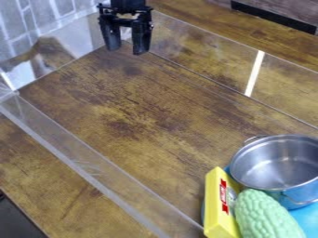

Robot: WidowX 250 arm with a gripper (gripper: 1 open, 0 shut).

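The black gripper (125, 37) hangs at the top of the camera view, above the back left of the wooden work surface, its two dark fingers pointing down and apart, with nothing visible between them. A steel pot (276, 169), a yellow box (218, 204) with a red label and a green bumpy corn-like object (266, 218) are grouped at the lower right, far from the gripper.
Clear plastic walls (99, 177) border the wooden surface (137, 112), whose middle is empty. A blue item (304, 220) lies under the pot at the right edge. A grey tiled wall (44, 23) stands at the back left.
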